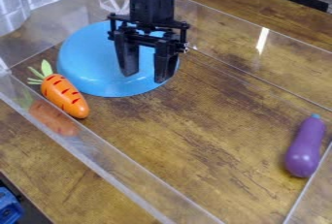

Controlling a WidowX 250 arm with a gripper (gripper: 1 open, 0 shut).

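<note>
The black gripper [147, 55] hangs over the blue round plate [84, 65] at the upper left, its two fingers apart with nothing seen between them. An orange carrot [62, 94] with green leaves lies just in front of the plate on the left. A purple eggplant [304, 148] lies at the right, well away from the gripper. The gripper hides part of the plate.
The wooden tray floor [182, 150] is clear in the middle and front. Clear low walls [116, 179] border it. A blue object [8, 208] sits outside at the bottom left corner.
</note>
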